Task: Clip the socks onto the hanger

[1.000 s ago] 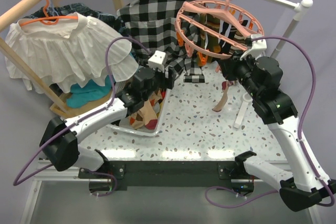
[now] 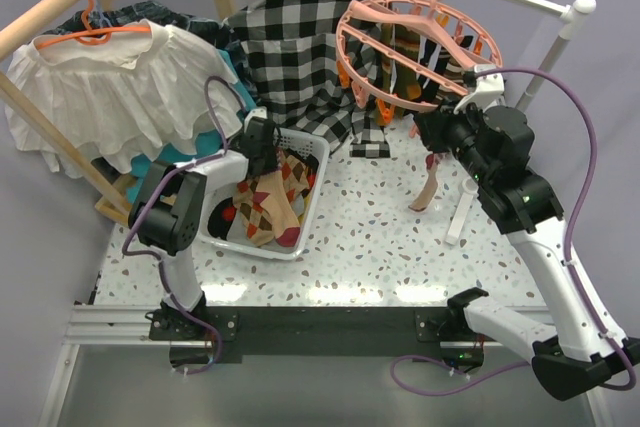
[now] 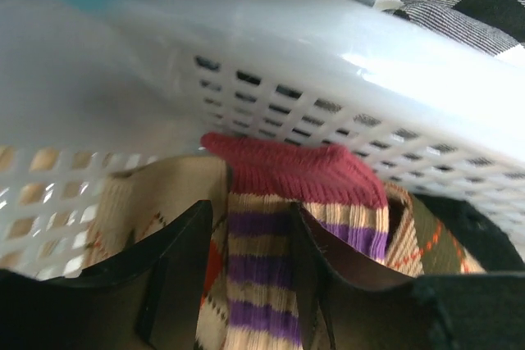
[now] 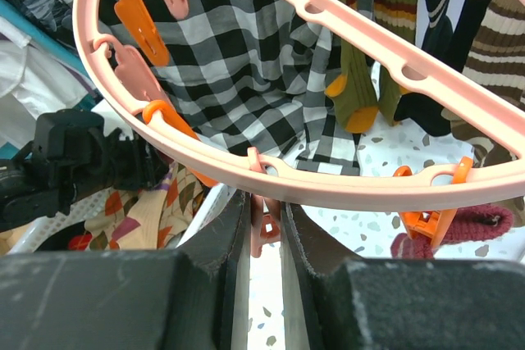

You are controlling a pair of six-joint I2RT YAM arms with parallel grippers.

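Observation:
In the left wrist view a sock (image 3: 261, 272) with tan and purple stripes and a dark red top lies in the white basket (image 3: 361, 55). My left gripper reaches down over it, fingers apart, with the sock between and beneath them. Up at the round pink hanger (image 2: 395, 102), my right gripper is shut on a pink clip (image 4: 264, 225) below the hanger's rim. An orange clip (image 4: 431, 220) to its right holds a dark red sock end (image 4: 484, 225). Striped and brown socks (image 4: 361, 79) hang farther back on the hanger.
More patterned socks (image 2: 275, 209) fill the basket. A black-and-white checked shirt (image 2: 295, 57) hangs behind, and a white skirt (image 2: 135, 92) at left. Speckled table surface (image 2: 365, 217) lies clear between basket and right arm. Empty orange clips (image 4: 141, 22) hang at the rim.
The left arm has swung left and back, its gripper going from over the basket's right side down into its back left part. The right arm stays at the hanger; the sock hanging below it sways slightly.

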